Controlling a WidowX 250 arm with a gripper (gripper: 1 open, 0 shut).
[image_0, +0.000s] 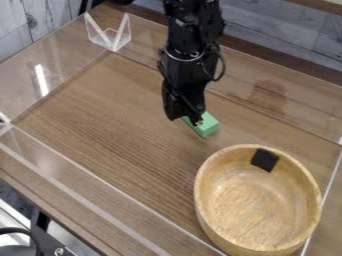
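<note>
The black robot gripper (185, 106) hangs over the middle of the wooden table, its fingers pointing down and close together, with nothing visible held in them. Just right of and partly behind the fingertips lies a small green block (203, 125) on the tabletop.
A large tan round bowl (254, 225) fills the lower right, with a black piece (265, 159) at its back rim. A white wire-like object (111, 30) stands at the back left. The left and middle of the table (94, 130) are otherwise clear.
</note>
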